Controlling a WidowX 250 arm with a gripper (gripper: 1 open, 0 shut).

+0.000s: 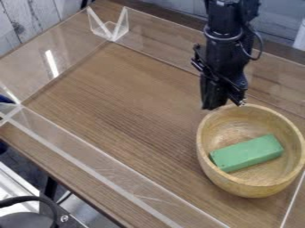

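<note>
A black robot arm hangs down from the top right, its gripper point(210, 100) pointing down just above the back-left rim of a wooden bowl point(217, 171). The gripper looks shut, with nothing visible between its fingers. Inside the bowl lies a green rectangular block point(247, 152).
The wooden table point(113, 107) is clear across its middle and left. Clear plastic pieces sit at the back left corner and along the left edge. Dark cables lie off the table at the bottom left.
</note>
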